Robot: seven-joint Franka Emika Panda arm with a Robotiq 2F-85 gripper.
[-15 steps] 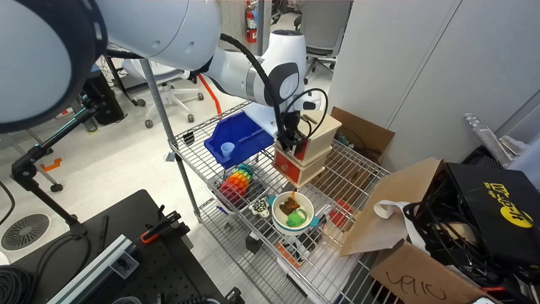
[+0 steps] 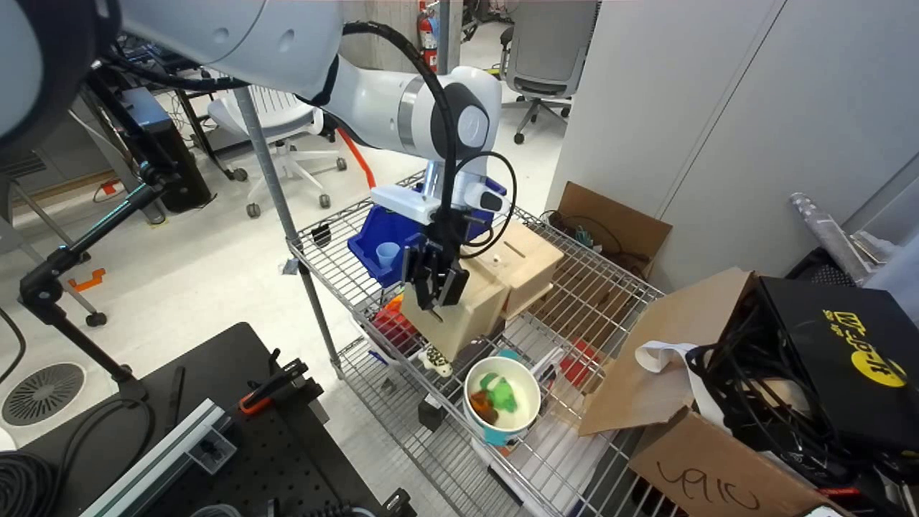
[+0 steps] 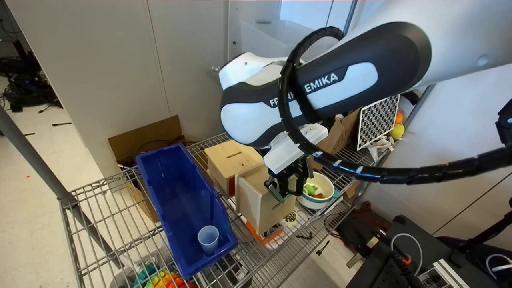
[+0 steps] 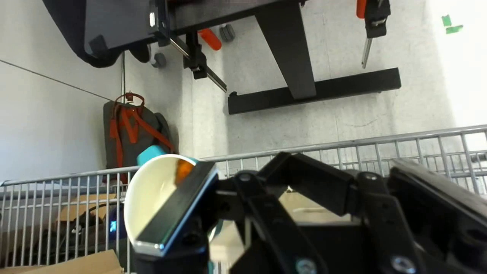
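Note:
A pale wooden box stands tilted in front of a second wooden box, which has a slot in its top. My gripper is at the upper part of the tilted box and appears shut on it; in exterior view 2 the fingers meet that box near its slotted face. The wrist view shows some pale wood beyond the blurred fingers, and the exact contact is hard to make out. Close to the box is a white bowl with green and brown pieces in it, leaning toward the shelf's front.
A blue bin with a small cup lies beside the boxes on the wire shelf. A spotted toy is by the shelf's front edge. An open cardboard box with black cables occupies the right side.
The upper wooden box has come off the stack and moved forward with my gripper, tilting. The lower box stays behind. The bowl has shifted toward the shelf's front and now leans.

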